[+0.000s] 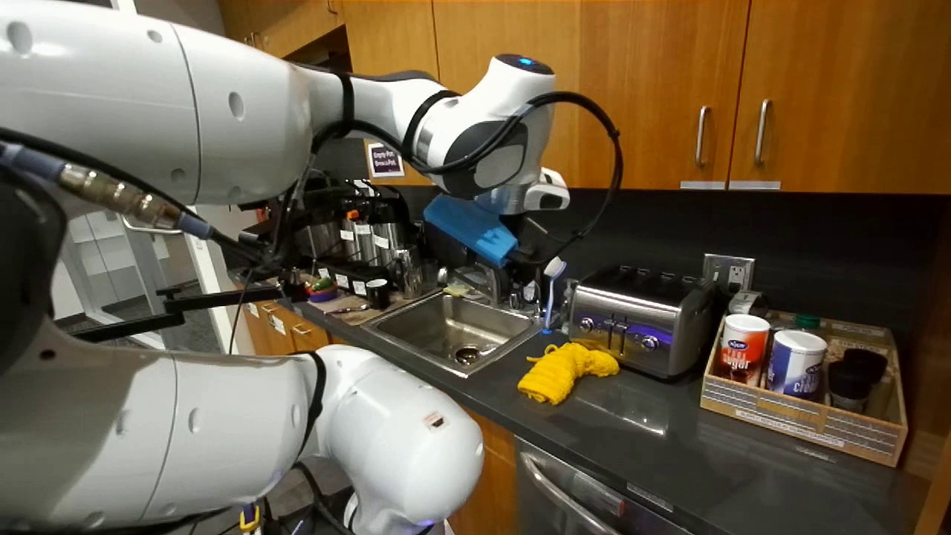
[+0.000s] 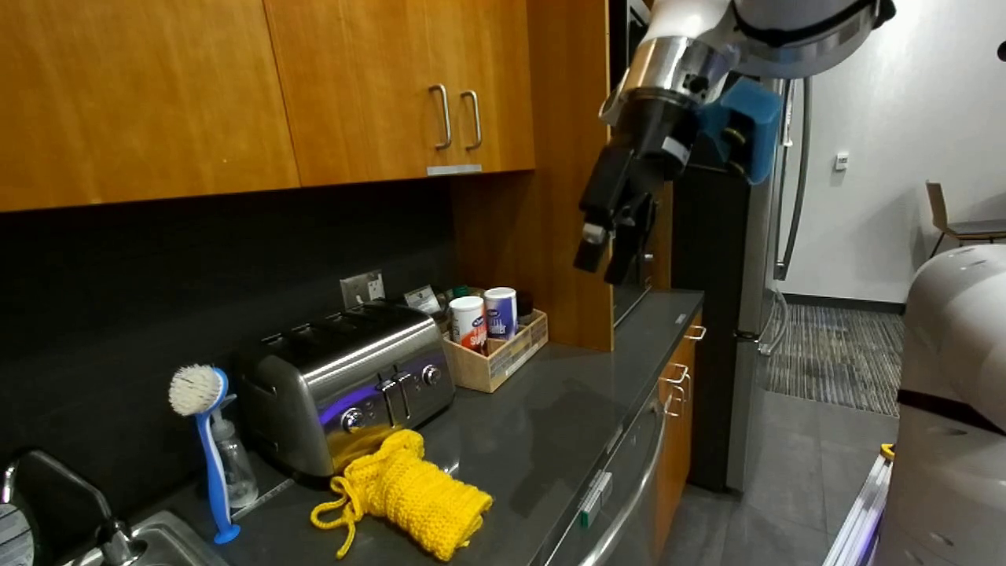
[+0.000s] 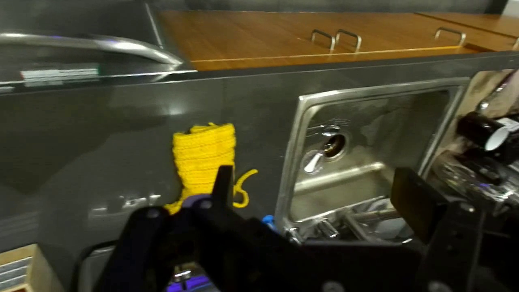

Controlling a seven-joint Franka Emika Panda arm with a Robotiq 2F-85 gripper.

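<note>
A folded yellow knitted cloth (image 1: 562,370) lies on the dark counter between the toaster and the counter's front edge, a loose loop trailing from one end. In exterior view 2 my gripper (image 2: 603,264) hangs high in the air, well clear of the counter, its two fingers apart and nothing between them. From the wrist, the open gripper spans the counter and sink far below; the yellow cloth (image 3: 204,153) shows beyond one finger, which covers part of its lower end. The fingertips are hidden in exterior view 1.
A steel toaster (image 1: 637,321) stands against the back wall, with a blue dish brush (image 2: 215,462) nearby. The sink (image 1: 455,325) is left of the cloth. A wooden box (image 1: 802,414) with canisters sits at the right. Bare counter lies between box and cloth.
</note>
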